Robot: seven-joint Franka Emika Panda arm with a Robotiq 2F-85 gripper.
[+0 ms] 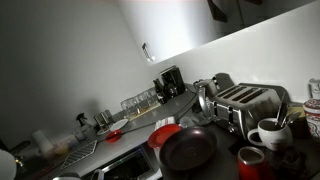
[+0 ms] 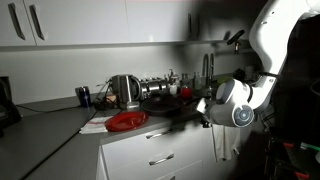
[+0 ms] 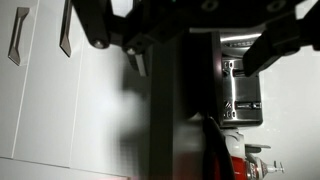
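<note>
In the wrist view my gripper stands open, its dark fingers spread apart at the top with nothing held between them. Exterior view 2 shows the white arm (image 2: 236,108) at the right of the counter, reaching toward the counter's front edge. A dark frying pan (image 1: 188,150) lies on the counter, with a red plate (image 1: 163,134) just behind it. The silver toaster (image 1: 243,106) stands against the wall to the pan's right. A white mug (image 1: 270,134) and a red-sided container (image 1: 252,163) sit in front of the toaster.
A kettle (image 2: 125,90) and a dark coffee maker (image 1: 171,85) stand along the wall. Glasses (image 1: 140,102) and a dish rack (image 1: 78,152) are farther off. White drawers (image 2: 150,153) lie below the counter; upper cabinets (image 2: 110,22) hang above.
</note>
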